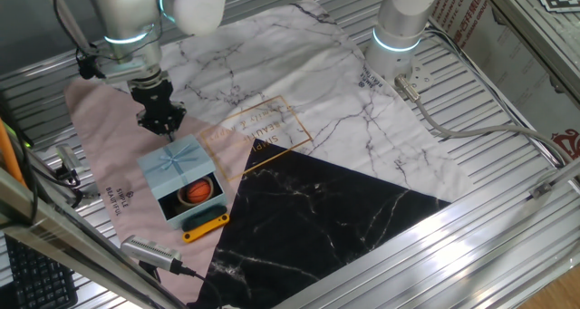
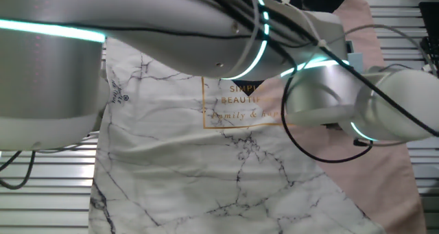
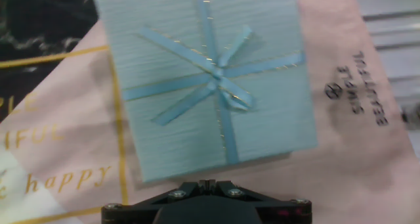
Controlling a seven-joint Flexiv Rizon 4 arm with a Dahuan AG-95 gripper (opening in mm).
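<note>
A light blue gift box (image 1: 197,215) stands on the pink part of the cloth in exterior view 1. Its lid (image 1: 172,161), tied with a blue ribbon bow, covers only the rear part, so the front of the box is uncovered. Inside that opening shows a small orange ball (image 1: 198,190) with a tan rim around it. My gripper (image 1: 169,135) is just behind the lid's rear edge. From the wrist view, the lid (image 3: 170,112) fills the upper middle, and my gripper is shut near its lower edge, nothing visible between the fingertips. Contact with the lid cannot be told.
A yellow-orange tool (image 1: 207,227) lies against the box's front side. Nearer the front-left edge is a silver device (image 1: 150,253) with a cable. Black marble cloth (image 1: 299,227) to the right is clear. My own arm's base (image 1: 395,51) stands at the back right.
</note>
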